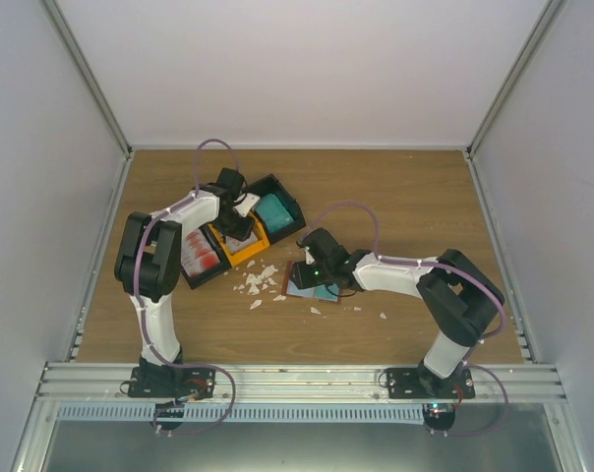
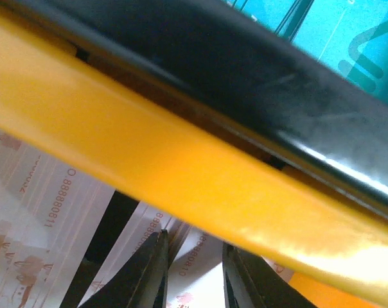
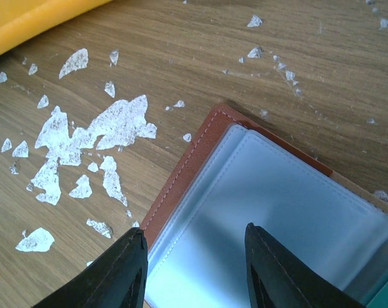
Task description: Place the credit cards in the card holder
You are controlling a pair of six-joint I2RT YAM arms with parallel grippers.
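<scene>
White cards with printed numbers lie in the orange bin, with a dark gap between two groups. Just over these cards, my left gripper has its fingertips parted, and no card is visibly clamped between them. The card holder lies open on the table, with a brown stitched edge and a clear bluish pocket; part of its teal side shows at the lower right of the right wrist view. Above the pocket, my right gripper stands open with nothing between its fingers.
Black bins flank the orange one, holding teal cards and red-and-white cards. Pale flakes are scattered on the wooden table left of the holder. The table's right and back areas are clear.
</scene>
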